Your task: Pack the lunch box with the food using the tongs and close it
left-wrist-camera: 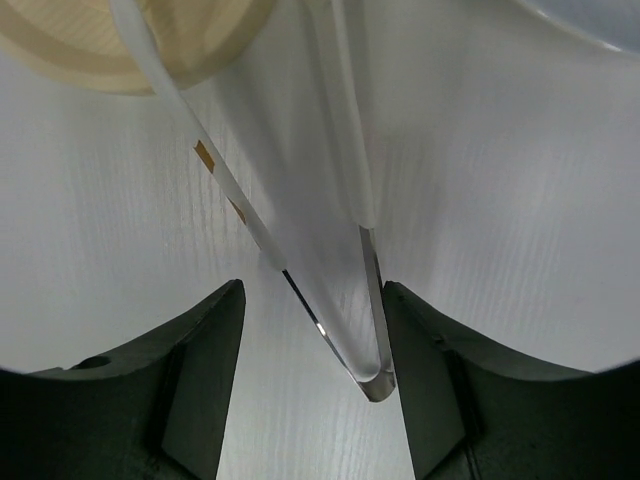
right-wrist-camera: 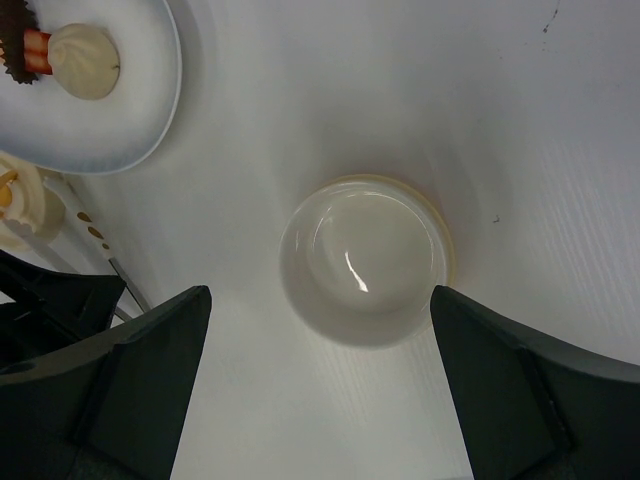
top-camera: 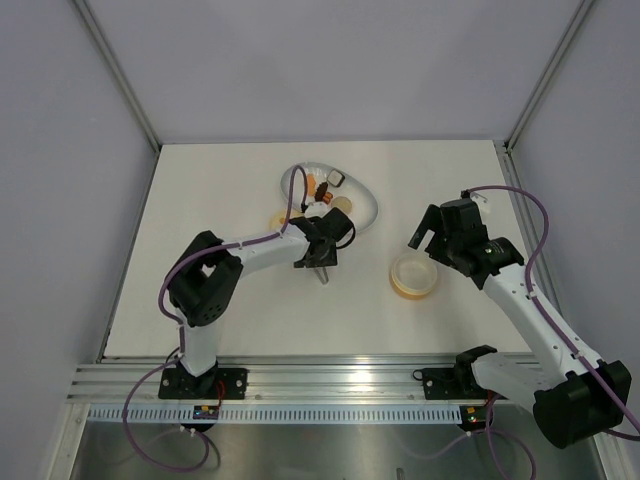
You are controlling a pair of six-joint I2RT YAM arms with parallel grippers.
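My left gripper is part open low over a pair of tongs (left-wrist-camera: 236, 200), white with metal ends, its fingertips either side of the metal bend. Contact is unclear. Beyond the tongs are a cream bowl (left-wrist-camera: 200, 60) and a white plate (top-camera: 362, 210) with food, including strawberry (right-wrist-camera: 36, 52) and a pale dollop (right-wrist-camera: 86, 70). My right gripper (top-camera: 422, 233) stands open above a white round bowl (right-wrist-camera: 365, 270) with a yellowish rim, nothing between its fingers.
The white table (top-camera: 200, 310) is clear at the left and front. The left arm covers part of the plate and cream bowl in the top view.
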